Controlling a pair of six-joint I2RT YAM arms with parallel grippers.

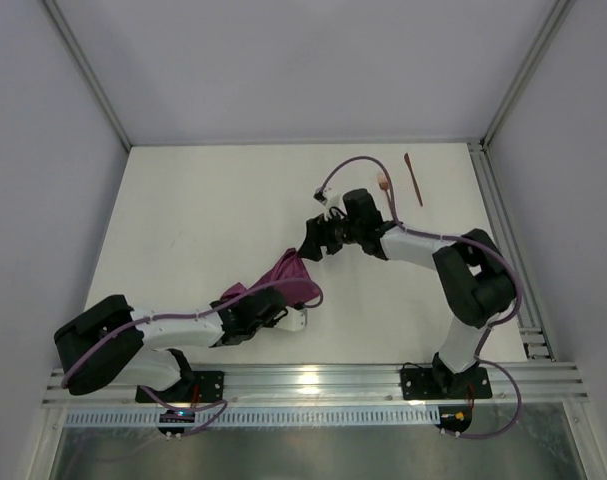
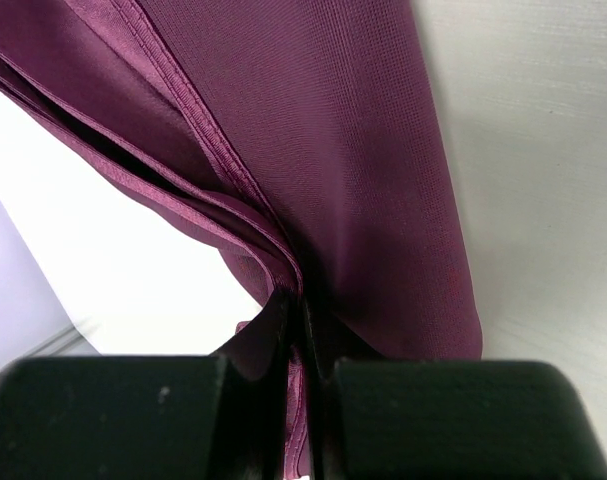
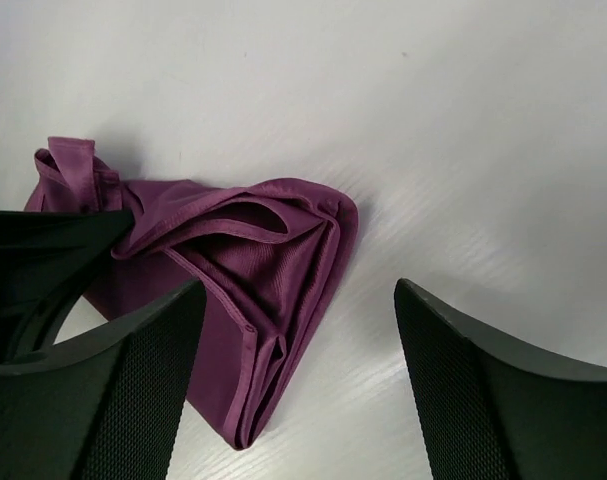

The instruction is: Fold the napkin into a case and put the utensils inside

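Note:
A maroon napkin [image 1: 297,278] lies folded in layers on the white table. My left gripper is shut on the napkin's layered hem, which runs between its fingers in the left wrist view. My right gripper [image 1: 318,238] hangs over the napkin's upper tip, fingers apart and holding nothing; in the right wrist view the napkin [image 3: 266,300] shows below it, with the left gripper's dark finger reaching in from the left. A wooden fork [image 1: 383,184] and a second slim wooden utensil [image 1: 413,178] lie at the back right, partly near the right arm's cable.
The back left and middle of the white table [image 1: 193,210] are bare. Grey walls and metal rails border it. Room is free in front of the right arm, at the table's front right.

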